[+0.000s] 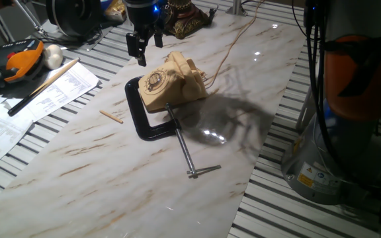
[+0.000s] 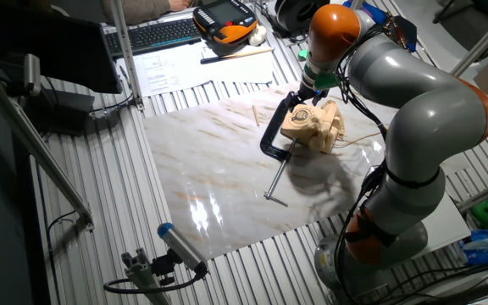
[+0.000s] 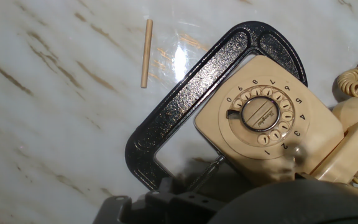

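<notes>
A cream rotary telephone [image 1: 170, 82] sits on the marble-patterned board, its dial [image 3: 260, 114] facing up in the wrist view. Around its dial side lies a black C-clamp [image 1: 137, 112], whose steel screw [image 1: 185, 151] and crossbar stretch toward the board's front. My gripper [image 1: 150, 53] hangs above the board, just behind the phone and apart from it. Its two dark fingers [image 1: 136, 47] stand apart, so it looks open, with nothing seen between them. Only dark gripper parts show along the bottom of the wrist view, where they cover the phone's lower edge.
A short wooden stick [image 1: 110, 116] lies left of the clamp. Papers [image 1: 58, 89], a black-handled tool [image 1: 43, 86] and an orange-black device [image 1: 10, 61] rest beyond the board's left edge. An ornate dark base [image 1: 185, 20] stands behind the phone. The front of the board is clear.
</notes>
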